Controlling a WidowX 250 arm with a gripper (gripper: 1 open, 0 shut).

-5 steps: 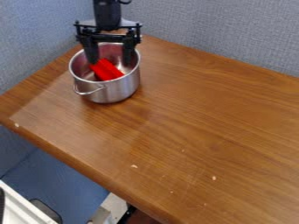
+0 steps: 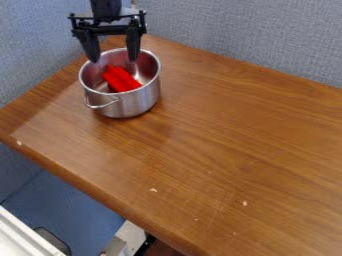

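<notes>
A steel pot [image 2: 134,100] with a wire handle stands near the left edge of the wooden table, toward the back. Inside it lies a red object [image 2: 123,82]. My black gripper [image 2: 111,52] hangs over the pot's back part at the top of the view, open, with its two fingers apart and nothing seen held between them.
The wooden table [image 2: 241,150] is bare to the right and in front of the pot. Grey padded walls stand behind and at the left. Beyond the table's lower left edge are a blue floor and some white items.
My gripper has moved left and up from lower over the pot. The pot and the red object look unmoved.
</notes>
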